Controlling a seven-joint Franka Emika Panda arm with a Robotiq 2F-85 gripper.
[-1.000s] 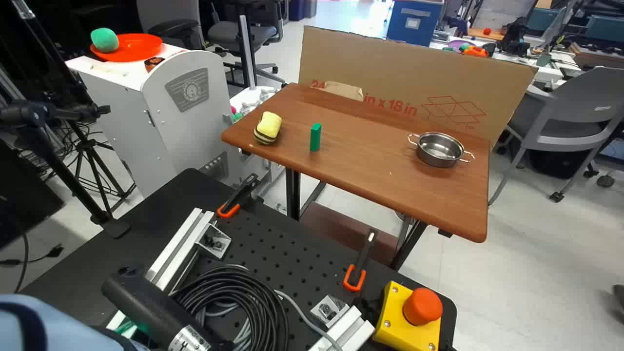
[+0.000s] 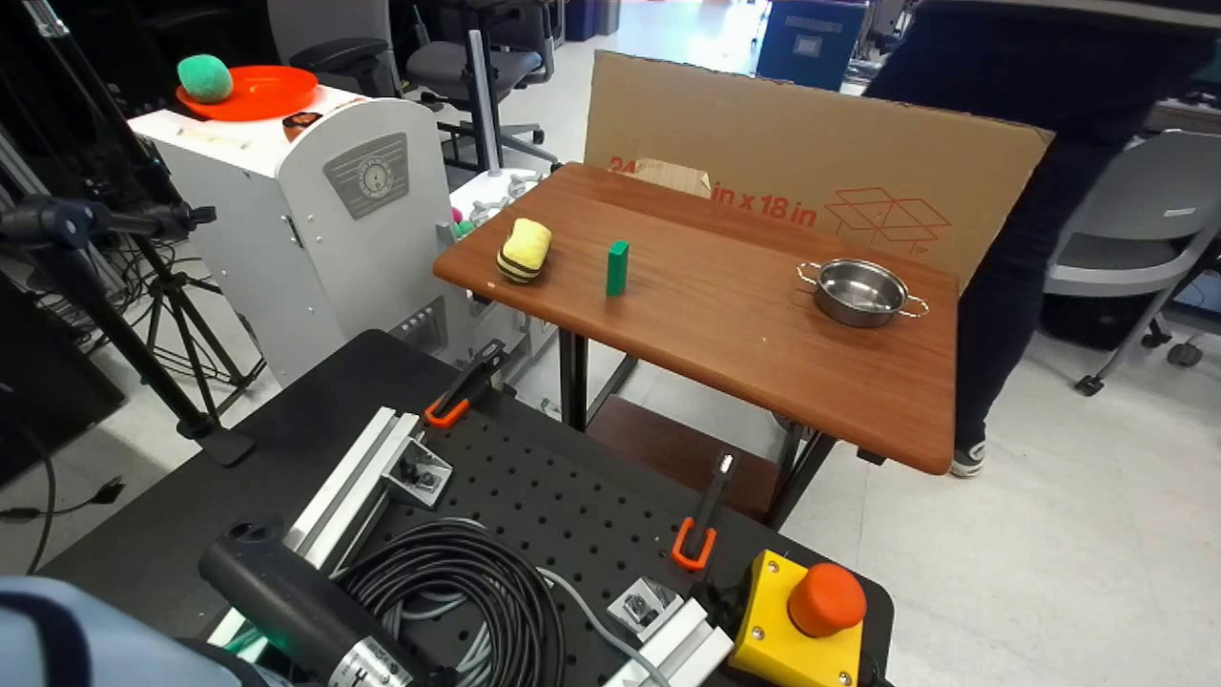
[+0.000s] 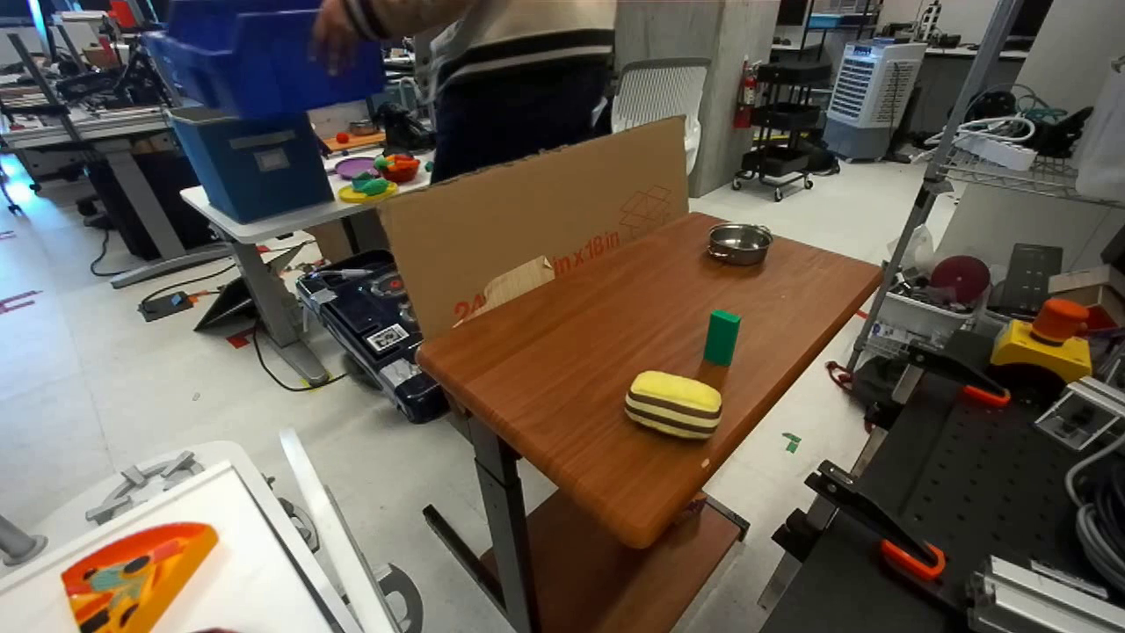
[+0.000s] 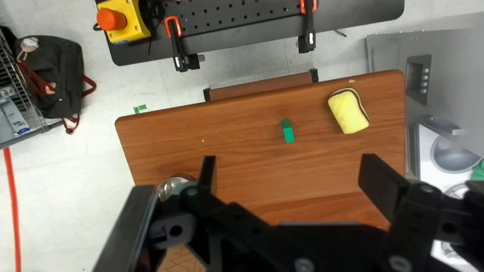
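Note:
On the brown table (image 2: 710, 298) stands a small green block (image 2: 617, 268), upright. Left of it in exterior view 1 lies a yellow plush (image 3: 675, 403) with dark stripes. A steel pot (image 2: 859, 292) with two handles rests toward the table's other end. My gripper appears only in the wrist view, high above the table, its fingers spread wide with nothing between them. The green block and the plush lie beyond the fingertips in that view, while the pot (image 4: 171, 186) is partly hidden behind the left finger.
A cardboard sheet (image 2: 801, 160) stands along the table's far edge, with a person (image 3: 517, 95) behind it near a blue bin (image 3: 269, 63). The black base table (image 2: 549, 469) holds clamps and a yellow stop-button box (image 2: 767, 624). Most of the tabletop's middle is clear.
A person has come into view behind the cardboard at the right of exterior view 1. The block, plush and pot have not moved.

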